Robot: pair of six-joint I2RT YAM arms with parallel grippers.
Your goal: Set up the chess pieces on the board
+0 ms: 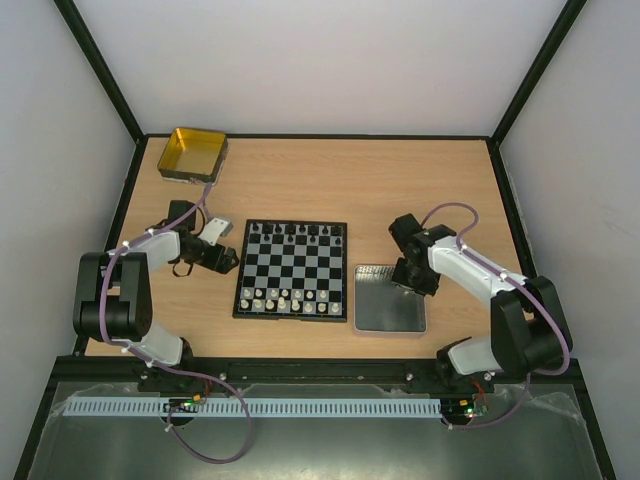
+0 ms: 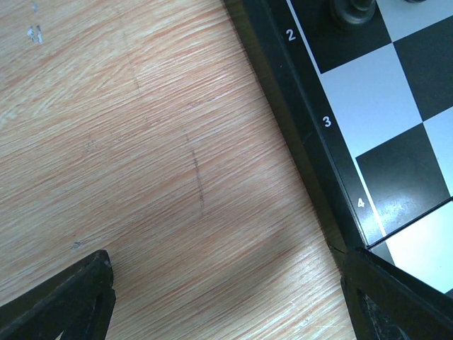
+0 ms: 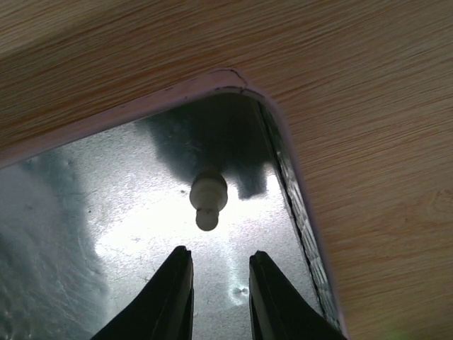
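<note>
The chessboard (image 1: 293,268) lies mid-table, with black pieces (image 1: 290,229) in rows along its far side and white pieces (image 1: 284,306) along its near side. One pale piece (image 3: 209,196) is in the metal tray (image 1: 390,315), near a corner. Above that tray my right gripper hangs with its fingers close together, a narrow gap showing and nothing between them; the piece is just beyond the fingertips. My left gripper stands open and empty over the wood left of the board, its right finger near the board's edge. A dark piece (image 2: 352,10) shows partly there.
A yellow-gold bin (image 1: 194,153) sits at the back left. The table (image 1: 400,175) is clear behind the board and tray. The tray has a raised pink rim (image 3: 134,110) close beside the right gripper.
</note>
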